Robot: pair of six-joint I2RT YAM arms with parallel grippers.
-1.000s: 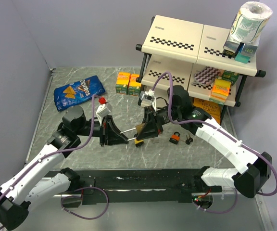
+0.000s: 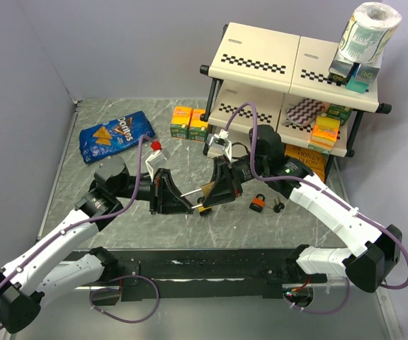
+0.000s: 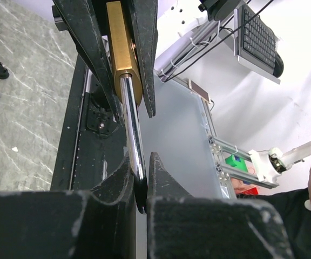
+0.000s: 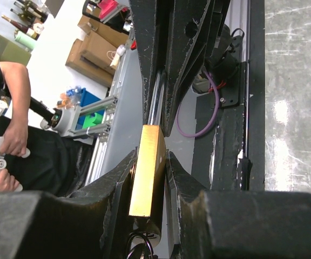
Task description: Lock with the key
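A brass padlock (image 2: 207, 189) hangs above the table between my grippers, its long silver shackle (image 3: 130, 108) pointing left. My right gripper is shut on the brass body, seen at its finger roots in the left wrist view. My left gripper has its fingers closed around the shackle. One shackle leg enters the hole in the body; whether the other is seated cannot be told. At the body's far end a dark key ring (image 4: 139, 242) shows in the right wrist view; the key's blade is hidden.
Beneath the grippers lies another yellow and black padlock (image 2: 204, 210). An orange padlock (image 2: 258, 202) and black keys (image 2: 278, 205) lie to its right. A Doritos bag (image 2: 117, 136), small boxes (image 2: 181, 122) and a shelf (image 2: 257, 57) stand behind. The front of the table is clear.
My left gripper has shifted slightly right and down toward the padlock, so less of the shackle shows between the grippers. The right arm looks almost unmoved.
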